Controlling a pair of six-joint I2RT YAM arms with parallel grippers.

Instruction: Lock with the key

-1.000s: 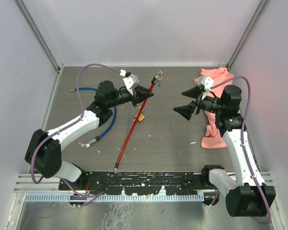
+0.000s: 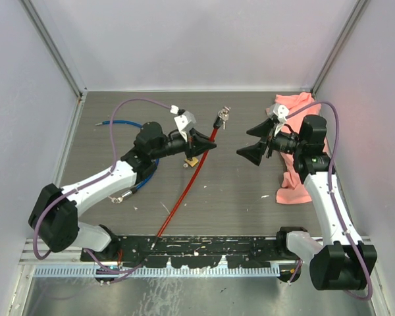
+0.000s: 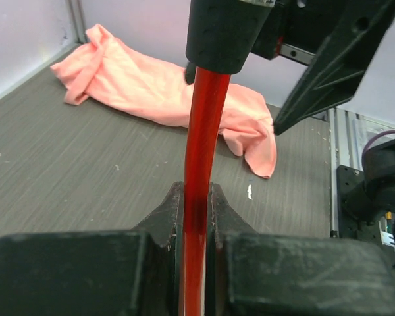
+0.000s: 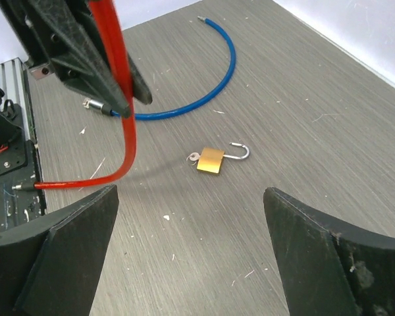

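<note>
A brass padlock (image 4: 210,160) lies on the table with its shackle swung open, clear in the right wrist view. A small key (image 4: 194,157) sits at the body's end opposite the shackle; whether it is inserted I cannot tell. In the top view, the left arm partly covers the padlock (image 2: 193,162). My left gripper is shut on a red hose (image 3: 207,105) below its black end sleeve (image 3: 225,33), holding this end raised above the table. Away to the right, my right gripper (image 2: 243,143) stands open, nothing between its fingers.
A blue hose (image 4: 178,108) curves across the left of the table. Pink cloth (image 2: 295,187) lies along the right edge. The red hose's lower end reaches the front rail. Bare table shows between the padlock and the right gripper.
Compared with about a second ago, my left gripper and the held red hose have shifted slightly to the right and toward the front. The right arm is almost still, its fingers open throughout.
</note>
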